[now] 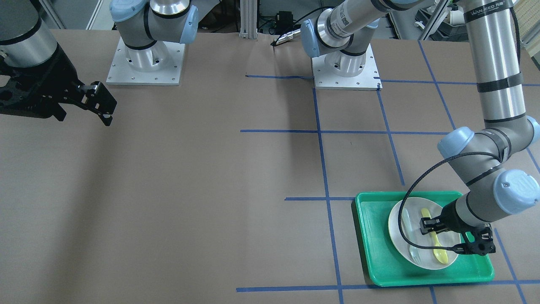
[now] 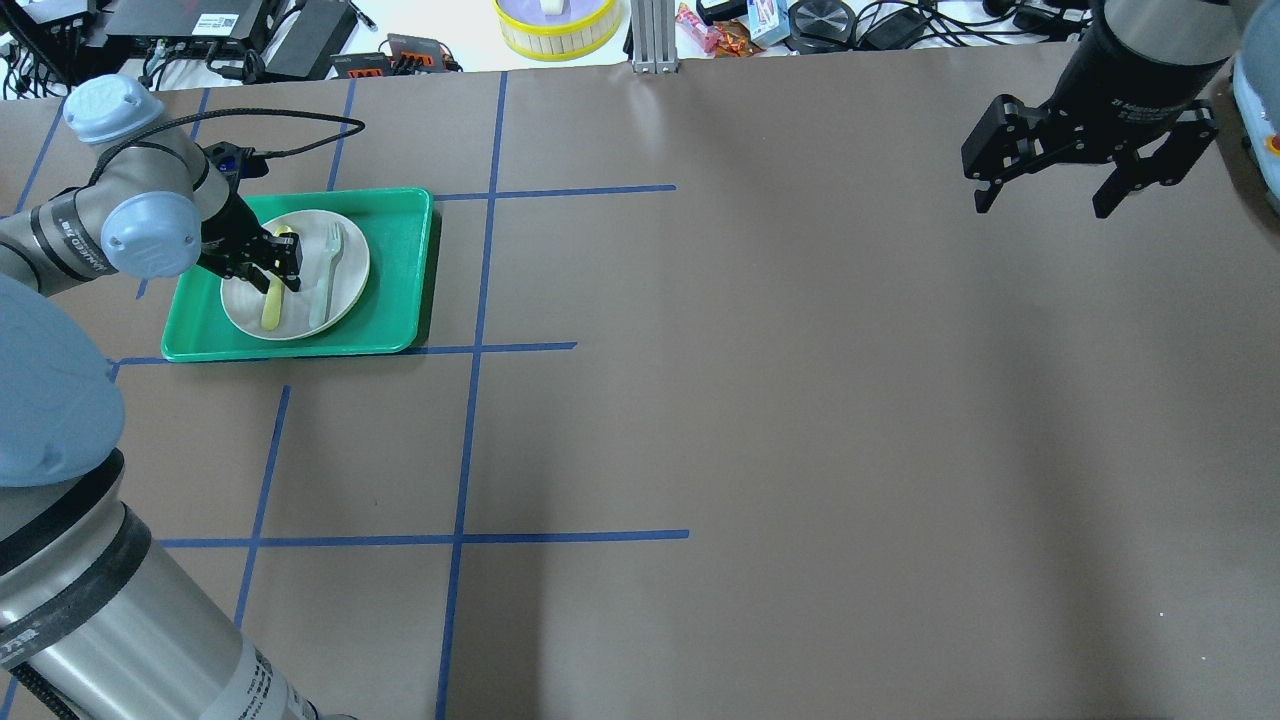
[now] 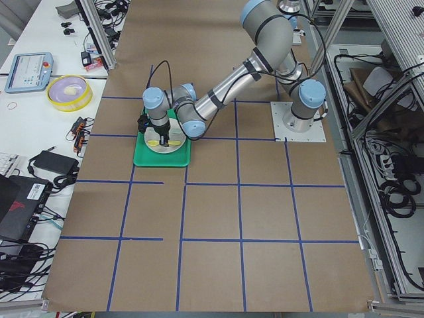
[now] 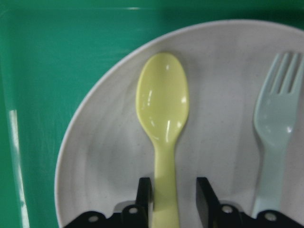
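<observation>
A green tray [image 1: 372,263] holds a white plate [image 4: 99,147] with a yellow spoon [image 4: 162,104] and a pale blue fork [image 4: 276,123] lying on it. My gripper hangs low over the plate, its two black fingertips open on either side of the spoon's handle, with a visible gap at least on the right. In the top view the gripper [image 2: 274,278] is above the spoon [image 2: 271,312], beside the fork [image 2: 324,282]. The front view partly hides the spoon behind the gripper and cable.
A second black gripper [image 2: 1080,156] hangs at the far side, away from the tray. Other arm bases [image 1: 147,76] stand at the back edge. The middle of the table [image 1: 212,177] is bare. A side bench with cables and a yellow container [image 3: 69,101] lies beyond the table.
</observation>
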